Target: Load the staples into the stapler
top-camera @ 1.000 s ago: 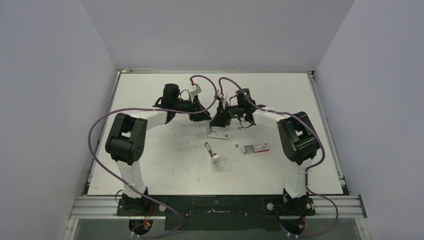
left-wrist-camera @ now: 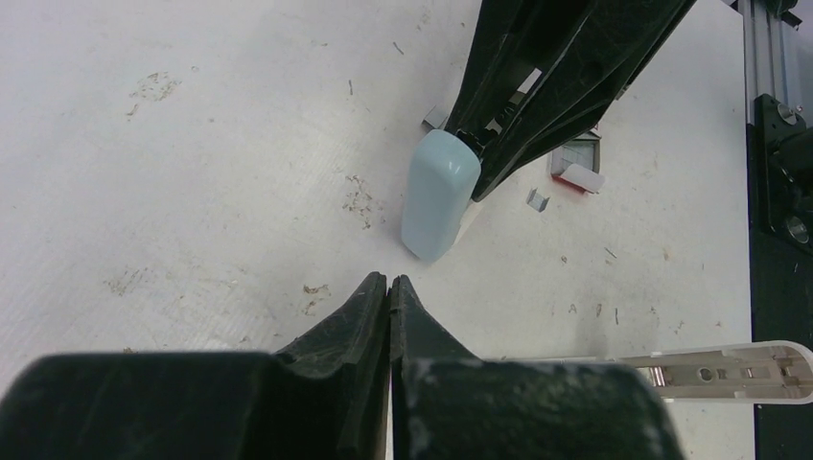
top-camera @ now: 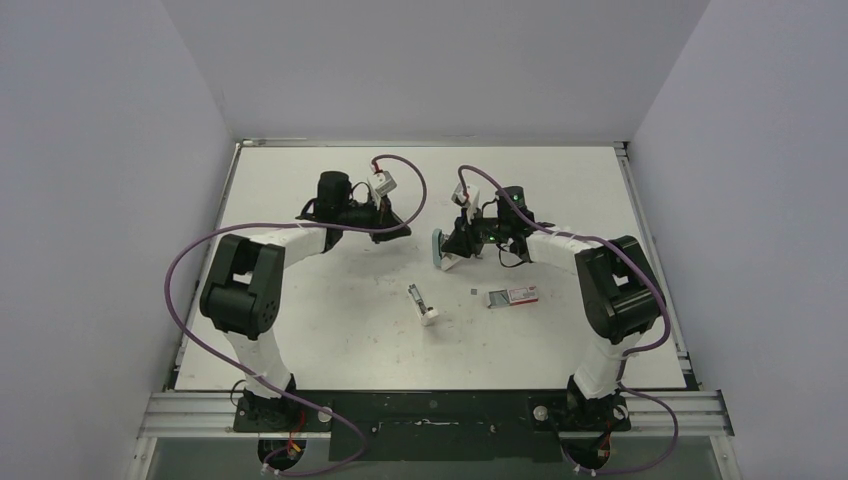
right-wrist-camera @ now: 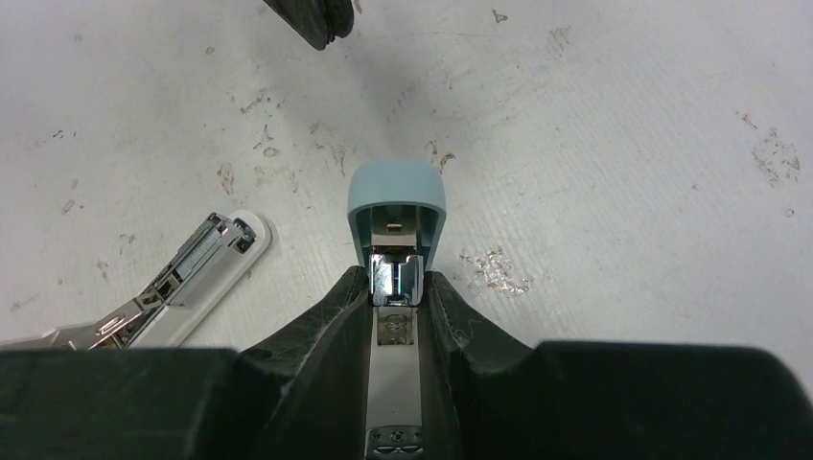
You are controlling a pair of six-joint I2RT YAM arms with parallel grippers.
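Observation:
A light-blue stapler with a pale base stands out from my right gripper, which is shut on its shiny metal part. In the right wrist view its blue cover is tipped up, with the inner channel partly seen beneath. My left gripper is shut, fingertips together and nothing between them; the blue cover is beyond them, clear of contact. From above, the left gripper hangs left of the stapler. Small grey staple strips lie loose on the table.
A second, white stapler lies opened, a staple strip seen in its channel. Right of it in the top view is a red-and-white staple box with a grey open section. Broken staple bits are scattered. The table's left side is clear.
My left gripper missed the stapler's blue cover and closed on nothing. The left gripper's fingers, which were at the blue cover, are now away from it. The right gripper shifted right with the stapler, whose cover swung from laid-out to tipped up.

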